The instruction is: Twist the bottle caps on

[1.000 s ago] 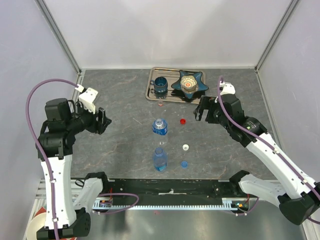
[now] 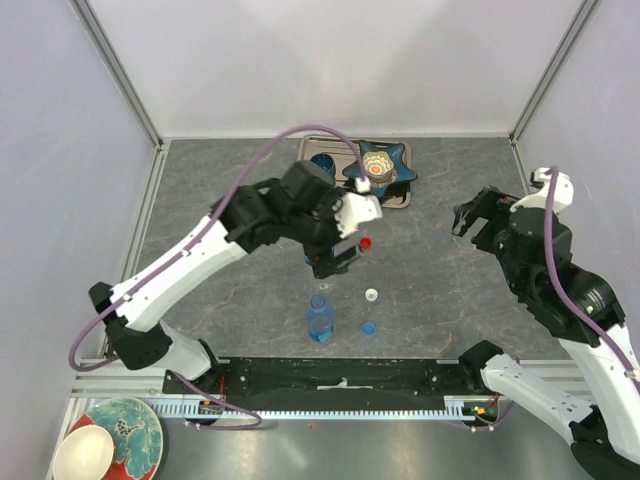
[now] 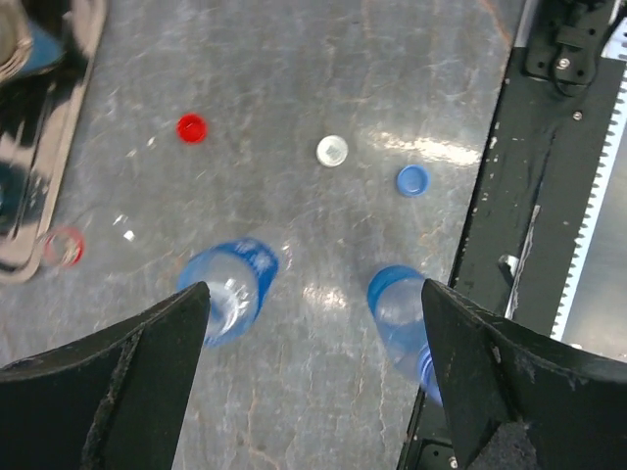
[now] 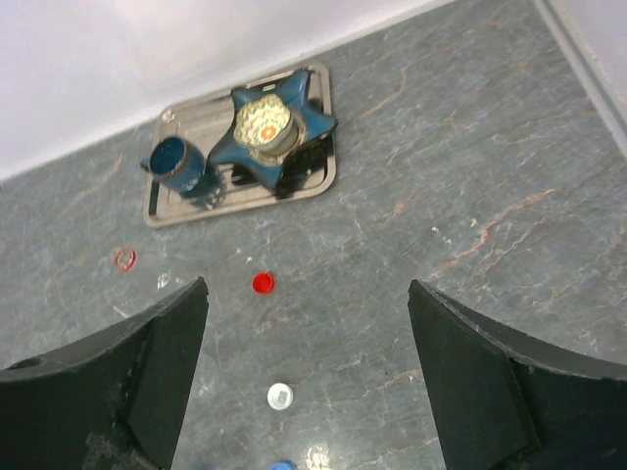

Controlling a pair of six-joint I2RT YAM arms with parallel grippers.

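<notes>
My left gripper (image 2: 335, 262) hangs open over a plastic bottle (image 3: 223, 292) with a blue label, which it mostly hides in the top view. A second blue-tinted bottle (image 2: 320, 318) stands nearer the front. Loose caps lie on the grey floor: red (image 2: 365, 243), white (image 2: 371, 295) and blue (image 2: 368, 328). A clear bottle with a red ring (image 3: 63, 246) is faintly visible near the tray in the left wrist view. My right gripper (image 2: 470, 215) is raised at the right, its fingers apart, nothing between them.
A metal tray (image 2: 398, 200) at the back holds a blue mug (image 4: 178, 163) and a star-shaped dish (image 2: 395, 160). The right part of the grey surface is clear. A dark strip (image 2: 440, 375) runs along the front edge; plates (image 2: 120, 440) lie outside at front left.
My left gripper has swung from the left side to above the middle bottle. My right gripper has moved rightward, away from the caps. Bottles and caps appear unmoved.
</notes>
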